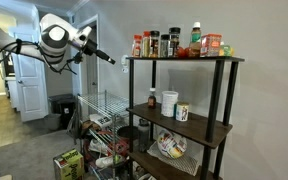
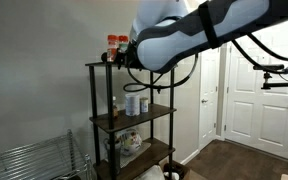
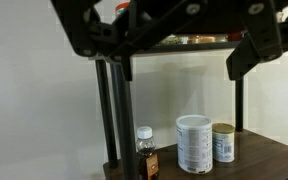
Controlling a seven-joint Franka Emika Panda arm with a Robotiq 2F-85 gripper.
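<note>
My gripper is open in the wrist view, its two dark fingers wide apart with nothing gripped between them. Beyond them, on the middle shelf (image 3: 246,158), stand a white canister (image 3: 194,145), a smaller can with a golden lid (image 3: 223,143) and a dark bottle with a white cap (image 3: 146,155). In exterior view 1 the gripper (image 1: 106,55) is held out in the air left of the rack, near the height of its top board (image 1: 189,59). Several spice jars, among them a green-and-red bottle (image 1: 196,40), line that board.
Dark posts (image 1: 216,92) hold up the rack; one stands close to the left finger in the wrist view. A wire rack (image 1: 104,107) stands to the left, with a box (image 1: 69,165) on the floor. Lower down, a bag (image 1: 171,146) lies on the rack.
</note>
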